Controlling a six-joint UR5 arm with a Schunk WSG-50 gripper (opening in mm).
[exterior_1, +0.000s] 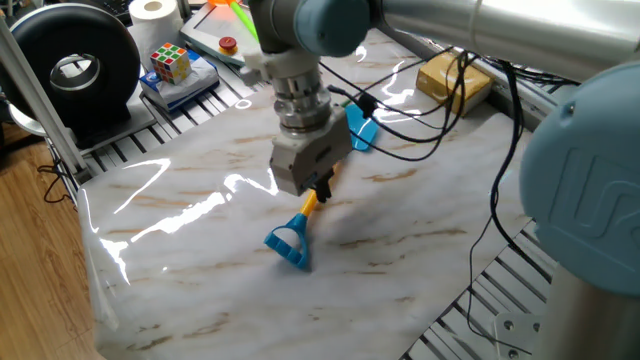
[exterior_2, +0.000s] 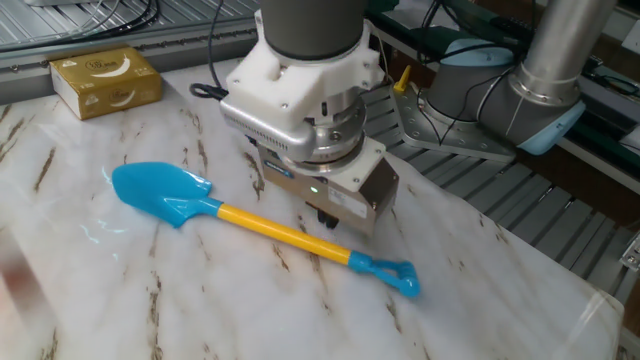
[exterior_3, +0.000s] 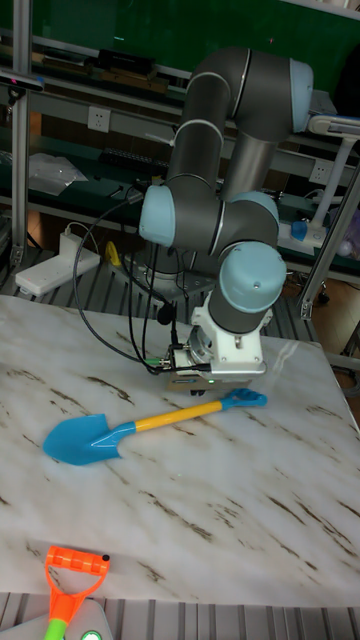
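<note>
A toy shovel with a blue blade, a yellow shaft (exterior_2: 285, 233) and a blue D-shaped handle (exterior_1: 290, 243) lies flat on the marbled sheet. My gripper (exterior_1: 321, 189) points down over the handle half of the shaft, covering part of it in exterior view 1. From exterior view 2, the gripper (exterior_2: 327, 217) appears just beyond the shaft, its short dark fingers close together with nothing visible between them. The gripper (exterior_3: 196, 395) also hangs by the shaft in exterior view 3. Its exact height above the shovel is hard to judge.
A yellow box (exterior_2: 105, 82) stands at the sheet's edge beyond the blade. A Rubik's cube (exterior_1: 170, 62) rests on a small box outside the sheet. An orange-handled toy (exterior_3: 77, 571) lies off another edge. Around the shovel the sheet (exterior_3: 213, 512) is bare.
</note>
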